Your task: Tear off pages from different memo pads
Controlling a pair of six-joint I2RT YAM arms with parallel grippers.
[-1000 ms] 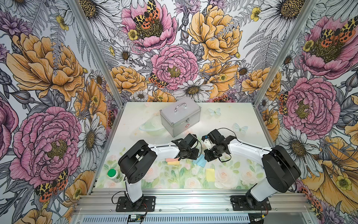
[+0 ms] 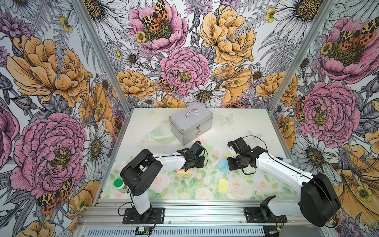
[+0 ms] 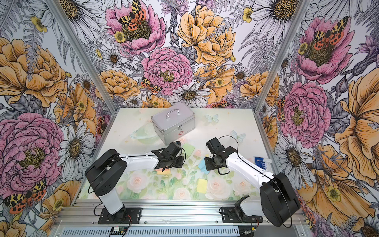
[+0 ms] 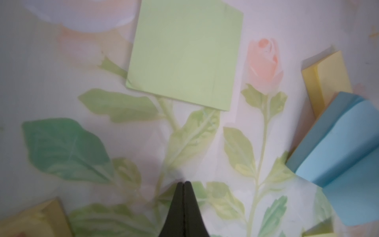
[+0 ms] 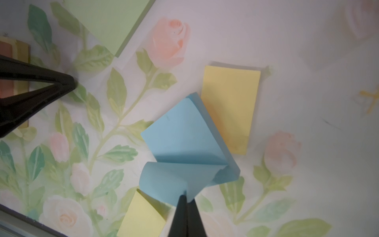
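Observation:
The blue memo pad lies on the table with its top page folded over. My right gripper is shut on that folded blue page, which is still joined to the pad. To the left of the pad, my left gripper is shut with only table beneath its tips and nothing between them. A green memo pad lies beyond the left fingertips. The blue pad's edge touches or overlaps a small yellow pad.
A yellow sheet or pad lies toward the table's front. Pink and yellow pads sit under the left arm. Behind them stands a silver case. A green-capped bottle is front left, and a blue packet lies right.
The right gripper has moved right, and the blue pad has slid along with it, up to the small yellow pad. The left gripper has shifted slightly left, leaving the blue pad clear of its fingers.

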